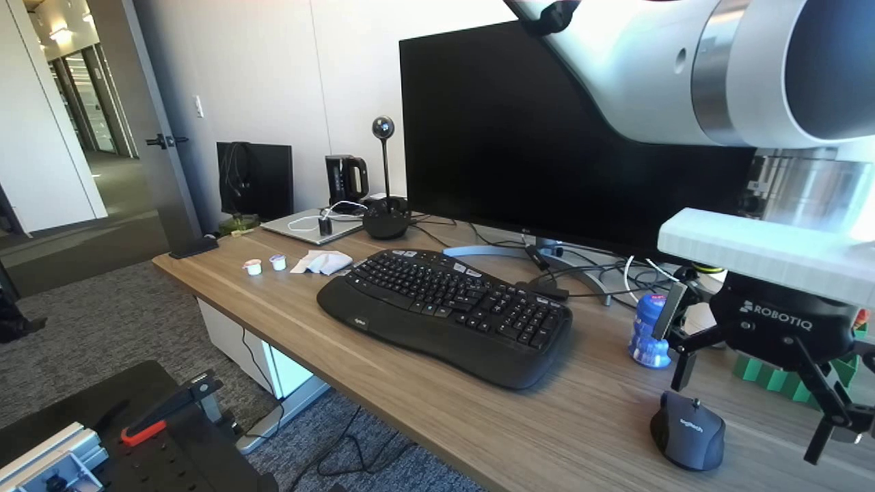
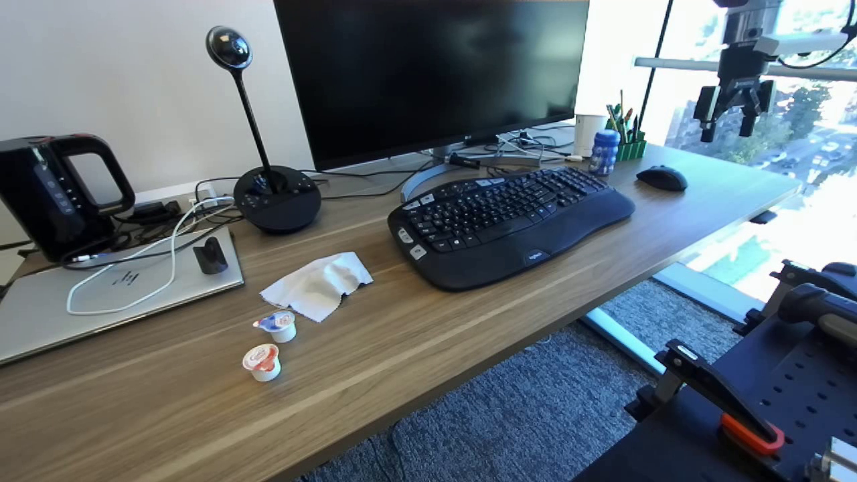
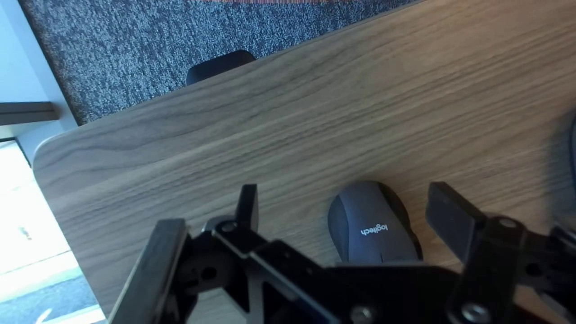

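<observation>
My gripper is open and empty, hanging above the right end of the desk. Its two fingers stand wide apart in the wrist view, with a dark grey Logitech mouse point(image 3: 372, 224) on the desk below and between them, nearer the right finger. In the first exterior view the gripper point(image 1: 748, 414) is over the mouse point(image 1: 689, 430), which lies flat on the wood. From the second exterior view, the gripper point(image 2: 728, 133) appears well above the desk surface, right of the mouse point(image 2: 663, 178).
A black keyboard point(image 1: 447, 316) lies left of the mouse. Close behind are a blue bottle point(image 1: 650, 332) and a green pen holder point(image 1: 787, 378). A white cloth point(image 2: 317, 282) and two creamer cups point(image 2: 262, 363) lie farther left. Bare desk surrounds the mouse toward the front edge.
</observation>
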